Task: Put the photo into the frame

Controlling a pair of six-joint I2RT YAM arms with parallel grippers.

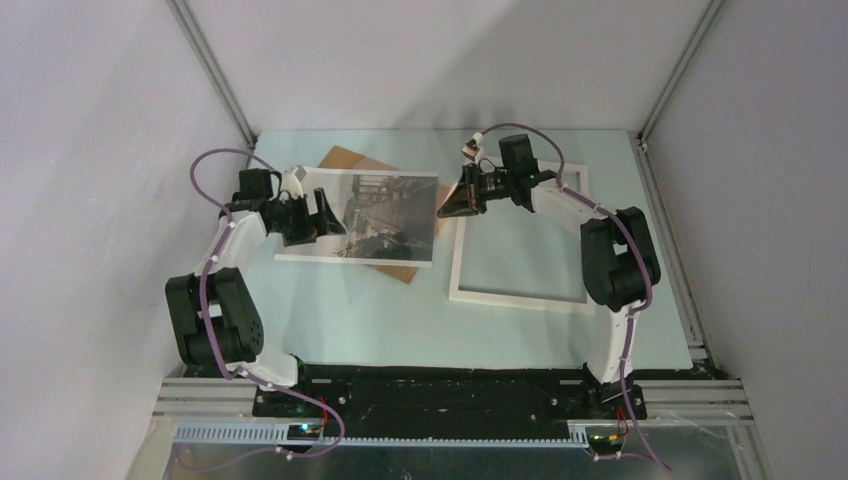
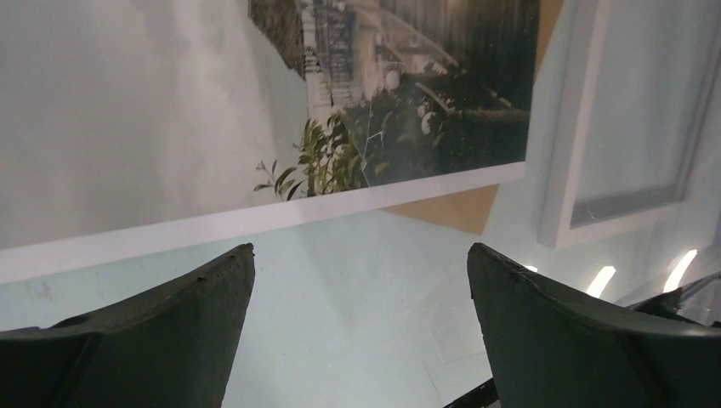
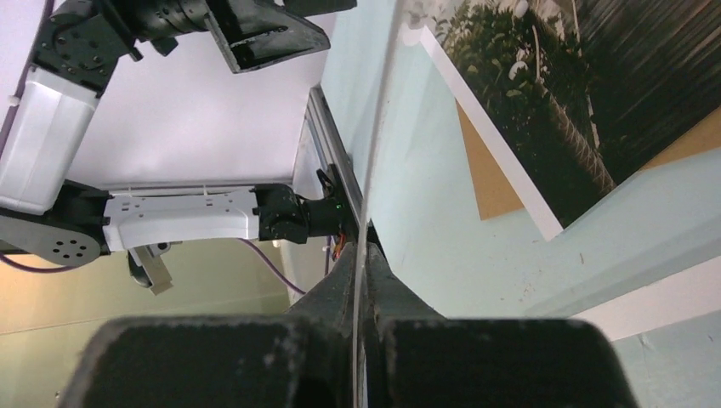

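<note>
The photo (image 1: 390,215), with white borders, lies at the back left over a brown board (image 1: 355,159); it also fills much of the left wrist view (image 2: 442,119). The white frame (image 1: 520,300) lies to its right, under my right arm. My left gripper (image 1: 325,225) is open above the photo's left part, empty between its fingers. My right gripper (image 1: 448,210) is raised between photo and frame, shut, with a thin pale edge, apparently a clear sheet, running up from between its fingertips in the right wrist view (image 3: 361,289).
The pale table (image 1: 350,320) is clear along the front middle and at the far right. Walls and rails border it at the back and both sides. The frame's inside (image 1: 515,260) shows no photo.
</note>
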